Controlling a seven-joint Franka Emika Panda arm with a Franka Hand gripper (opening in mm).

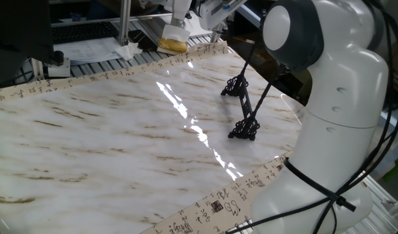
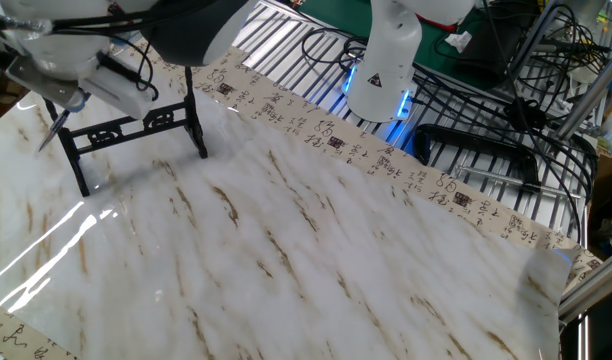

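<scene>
A black openwork stand (image 1: 244, 107) rises from the marbled table cover near its right side, with two ornate feet and slim posts. In exterior view 2 the same stand (image 2: 131, 128) is at the upper left, upright, its top hidden behind the arm. My gripper (image 2: 81, 95) hangs over and beside the stand there, partly cut off and crowded by cables. A thin pointed tool (image 2: 53, 130) shows just below it, left of the stand; whether the fingers grip it is unclear. How the fingers stand cannot be made out.
Bare marbled cover (image 2: 316, 260) fills most of the table, bordered by a strip with calligraphy (image 1: 205, 211). A second white robot base (image 2: 381, 75) with blue lights stands behind the border. A black clamp (image 2: 476, 155) and loose cables lie near it.
</scene>
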